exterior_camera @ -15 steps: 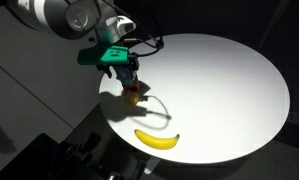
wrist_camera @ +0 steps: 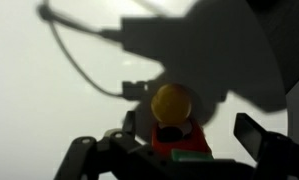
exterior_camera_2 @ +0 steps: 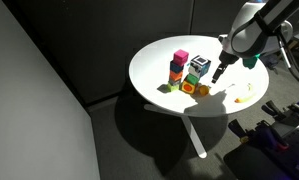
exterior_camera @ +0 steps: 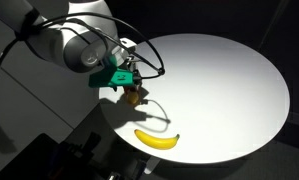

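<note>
My gripper is open, with dark fingers spread wide to either side in the wrist view. Between and beyond them a round orange-yellow piece (wrist_camera: 172, 104) shows, with a red piece (wrist_camera: 194, 137) behind it and a green piece (wrist_camera: 192, 155) at the bottom edge. Nothing is clasped. In exterior view 1 the arm reaches over the left of the table, and the orange piece (exterior_camera: 132, 98) lies just below the gripper (exterior_camera: 136, 73). The arm partly hides the pieces there.
A white round table (exterior_camera: 214, 80) has wide free room on its right. A yellow banana (exterior_camera: 156, 140) lies near its front edge. In exterior view 2 a tall stack of coloured blocks (exterior_camera_2: 177, 68) stands beside a blue-white block (exterior_camera_2: 199, 65).
In exterior view 1 the arm has come lower and a little nearer the camera, covering more of the coloured pieces. The banana and orange piece have stayed put.
</note>
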